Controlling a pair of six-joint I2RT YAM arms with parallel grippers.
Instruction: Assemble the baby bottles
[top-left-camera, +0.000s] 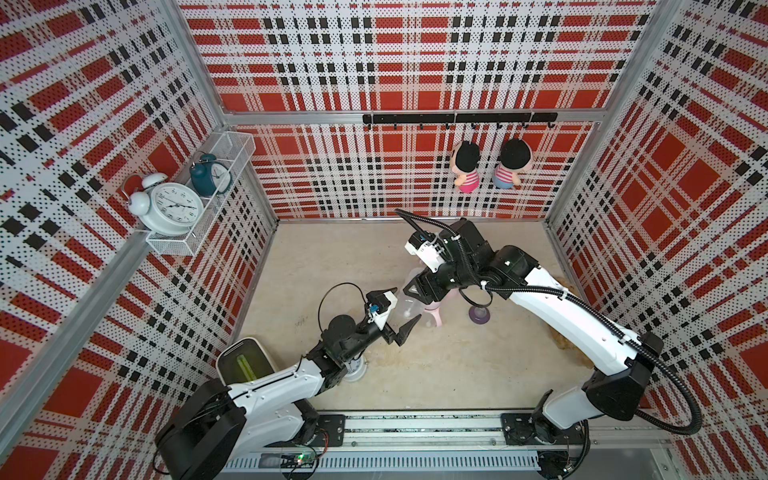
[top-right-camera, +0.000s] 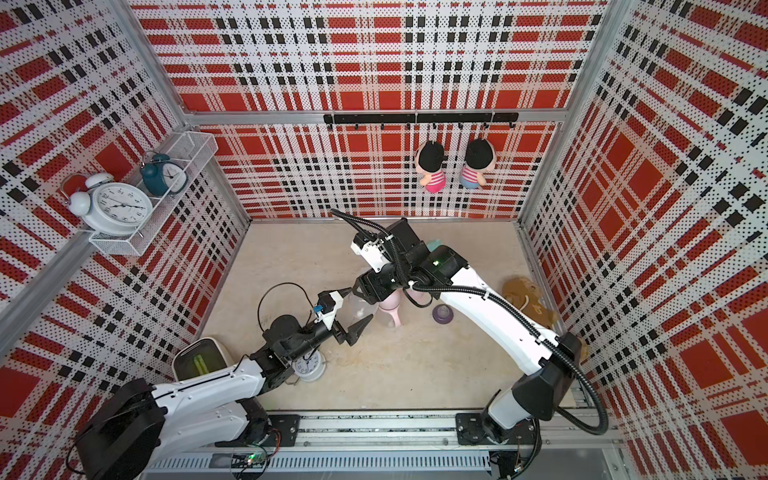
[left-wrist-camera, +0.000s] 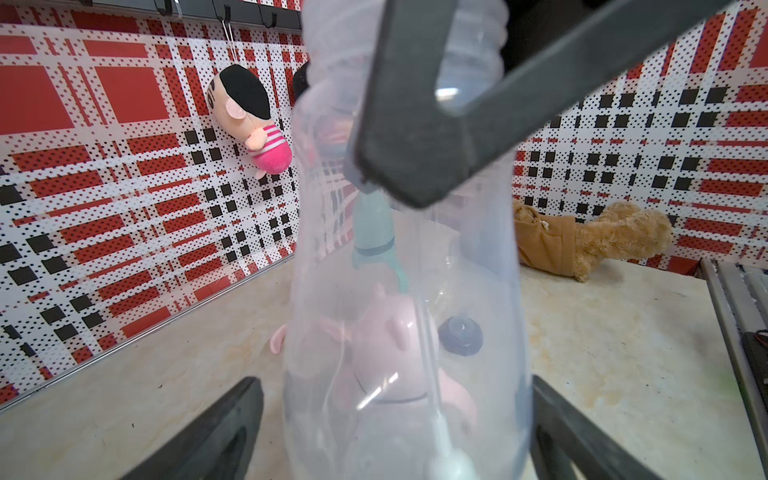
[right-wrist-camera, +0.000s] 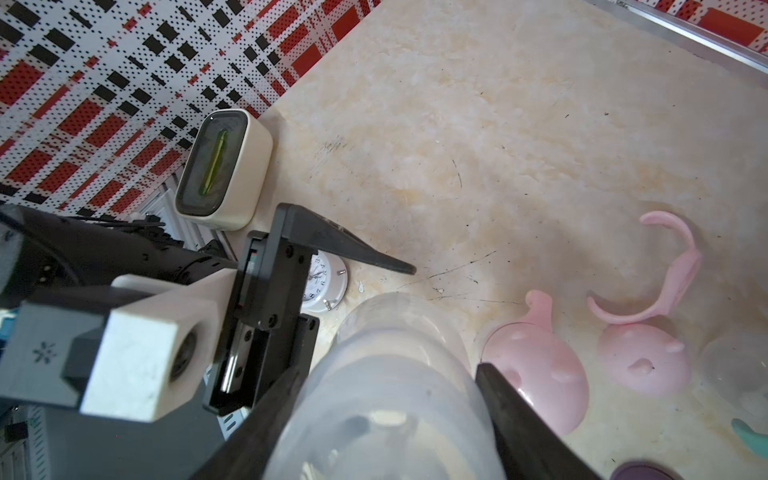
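A clear bottle body (left-wrist-camera: 408, 344) hangs between the two arms, threaded neck upward in the left wrist view. My right gripper is shut on this bottle, with fingers along both sides. One of its dark fingers (left-wrist-camera: 408, 136) crosses the bottle near the neck. Open, my left gripper (top-left-camera: 406, 306) has its fingertips either side of the lower bottle, apparently not gripping it. In the right wrist view, a pink cap (right-wrist-camera: 540, 372), another pink rounded piece (right-wrist-camera: 644, 360), a pink curved handle (right-wrist-camera: 668, 280) and a second clear piece (right-wrist-camera: 744, 372) lie on the table.
A purple ring-like part (top-right-camera: 442, 313) lies right of the pink pieces. A teal part (right-wrist-camera: 750, 437) is at the right wrist view's edge. A white clock (right-wrist-camera: 324, 281) and cream box (right-wrist-camera: 232, 172) stand on the left; a brown plush (top-right-camera: 528, 297) lies right. The back table is mostly clear.
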